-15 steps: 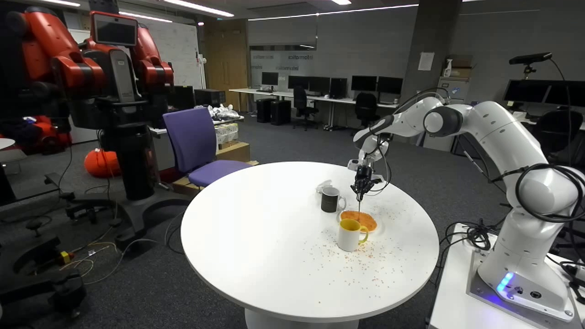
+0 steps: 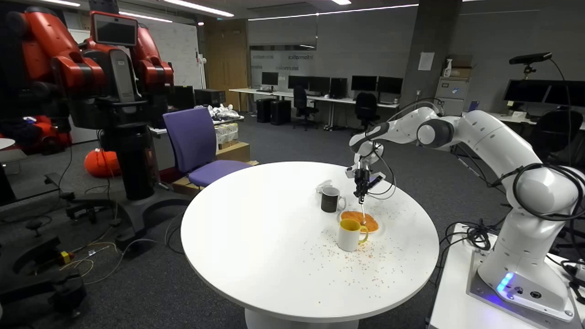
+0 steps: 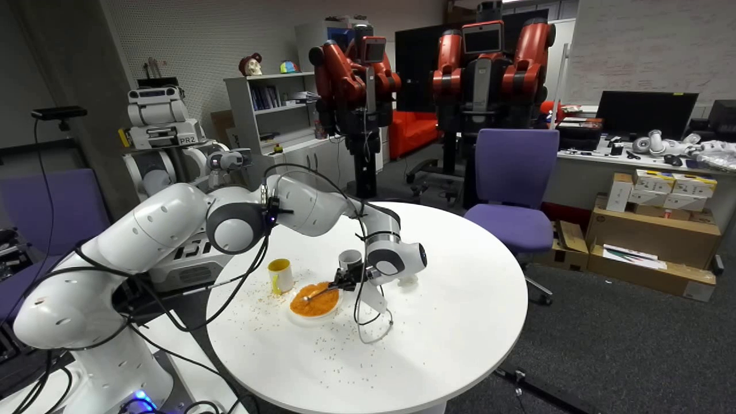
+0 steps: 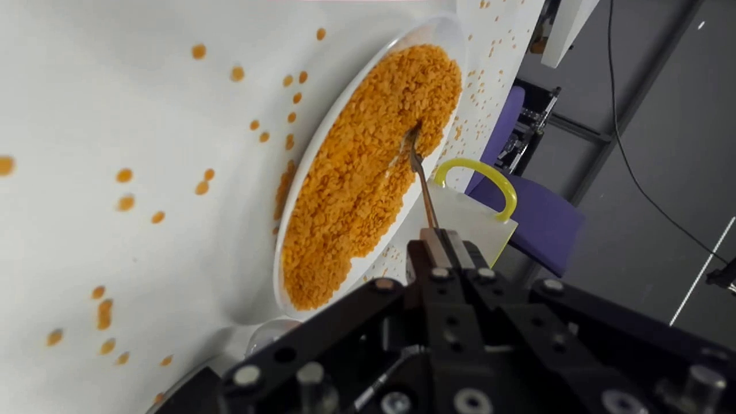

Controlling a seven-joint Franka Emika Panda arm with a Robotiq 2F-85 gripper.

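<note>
My gripper is shut on the thin handle of a metal spoon [image 4: 425,190] in the wrist view. The spoon's head lies in the orange grains [image 4: 359,186] heaped on a white plate [image 4: 281,265]. Just past the plate's rim stands a white mug with a yellow handle [image 4: 486,176]. Exterior view 1 shows the gripper [image 2: 360,198] above the plate, the spoon pointing down, with the yellow-lined mug [image 2: 348,241] in front. In exterior view 2 the spoon [image 3: 318,292] slants across the grains [image 3: 314,303].
A dark mug [image 2: 329,199] stands behind the plate, with a clear crumpled item [image 2: 323,186] beside it. Loose grains are scattered around the plate and the yellow-lined mug. The left side of the round white table [image 2: 247,219] is clear.
The wrist has tilted and shifted slightly, and the spoon's lower end has moved a little to the right in exterior view 1. The plate and mugs stand about where they were.
</note>
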